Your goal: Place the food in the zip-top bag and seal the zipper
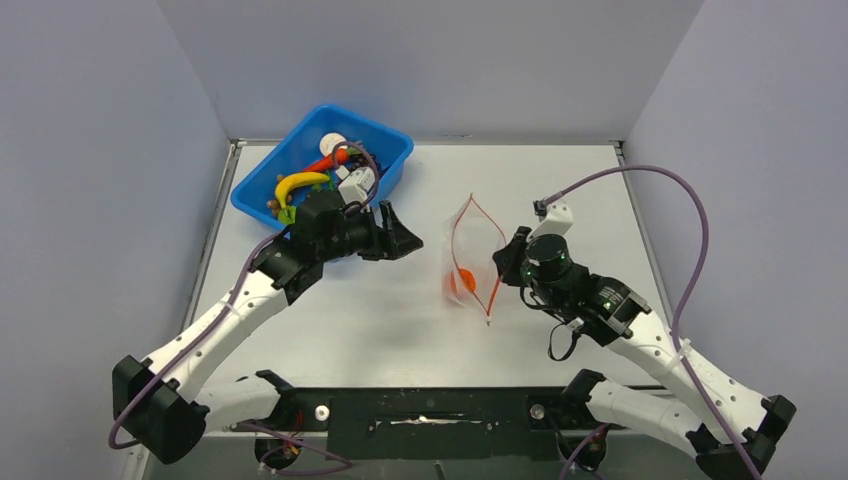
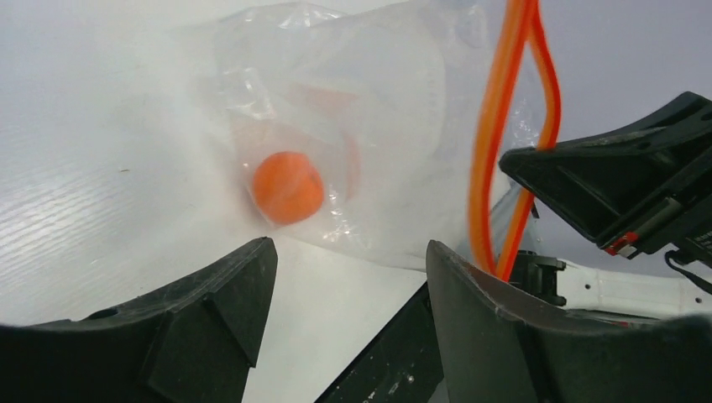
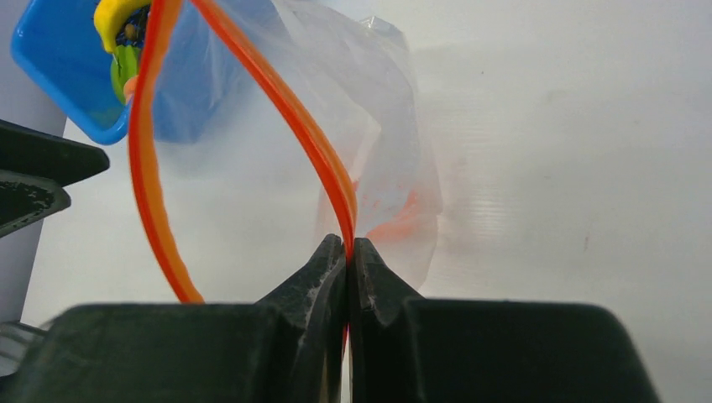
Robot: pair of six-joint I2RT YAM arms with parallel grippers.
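The clear zip top bag (image 1: 470,245) with a red-orange zipper rim hangs over the table centre, an orange food item (image 2: 287,188) inside near its bottom. My right gripper is shut on the bag's zipper edge, its opening spread into a loop. My left gripper (image 1: 396,232) stands open to the left of the bag, apart from it; in the left wrist view nothing is between its fingers, and the bag lies beyond them.
A blue bin (image 1: 398,145) at the back left holds a banana, red and green produce and other items. The front and right of the white table (image 1: 390,330) are clear apart from the arms above.
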